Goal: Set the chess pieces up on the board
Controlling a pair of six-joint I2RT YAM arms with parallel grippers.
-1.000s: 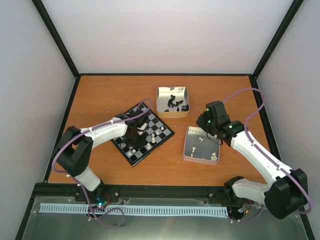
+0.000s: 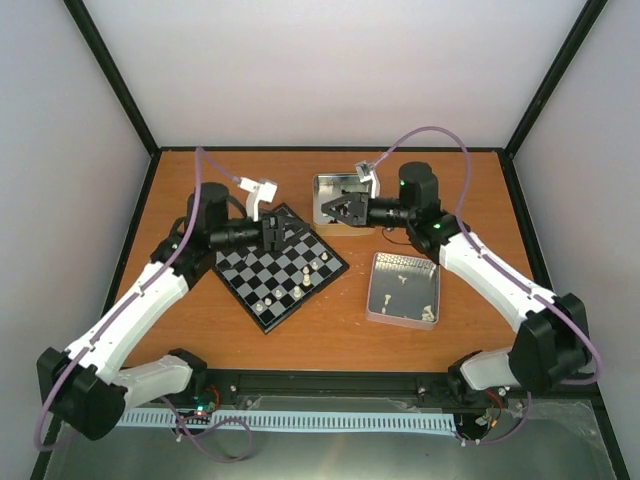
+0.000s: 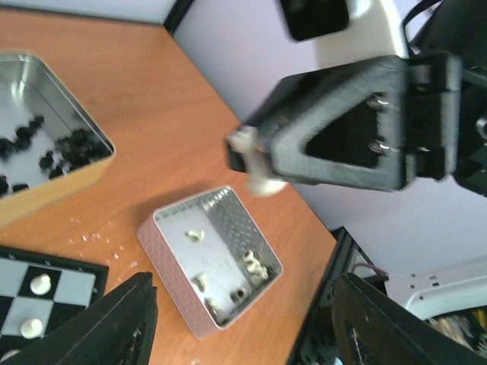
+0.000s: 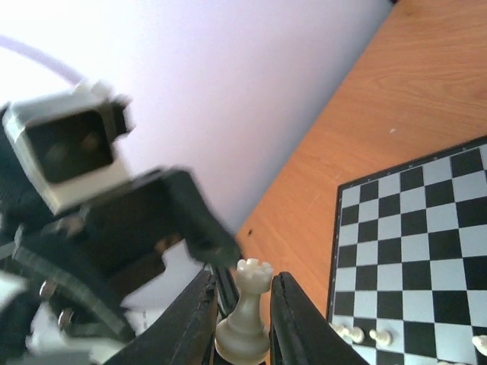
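The chessboard (image 2: 255, 280) lies mid-table with several white pieces on its front-right squares. My left gripper (image 2: 287, 230) is raised over the board, fingers (image 3: 114, 327) apart and empty. My right gripper (image 2: 335, 208) is raised right of it; a white piece stands upright at its fingertips, also seen blurred (image 3: 255, 160) in the left wrist view. Those fingers are closed on it. The pink-rimmed tray (image 2: 403, 318) holds loose white pieces at front right.
A tray (image 3: 91, 175) of black pieces sits at the back, partly behind my right arm. The table is otherwise clear left of the board and along the front.
My left arm has risen from low over the board and swung toward the centre. My right arm has risen from above the white-piece tray and moved left and back, carrying the piece.
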